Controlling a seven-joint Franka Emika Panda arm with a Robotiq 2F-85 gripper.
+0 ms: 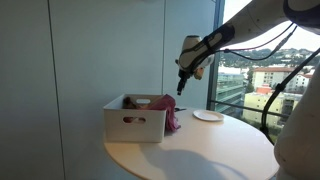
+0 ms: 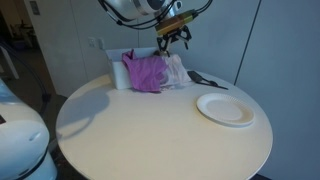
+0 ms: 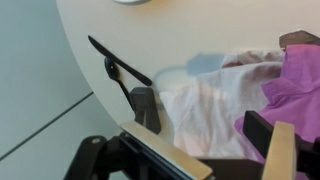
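Observation:
My gripper hangs open in the air, nothing between its fingers, past the box's right side and above the cloths. The white box [image 1: 134, 126] stands on the table with its top open. Over its side drapes a magenta cloth [image 2: 147, 74]. Beside that lies a crumpled whitish cloth [image 3: 215, 108], below the gripper in the wrist view. Dark utensils lie near it: a knife [image 3: 120, 62], a spoon [image 3: 116, 74] and a broader black piece [image 3: 145, 108], partly hidden by a finger.
A white plate [image 2: 226, 109] lies on the round white table [image 2: 140, 145], apart from the cloths. The table's front is bare. Brownish and pale items show in the box, too small to name. A window [image 1: 262, 78] stands behind the table.

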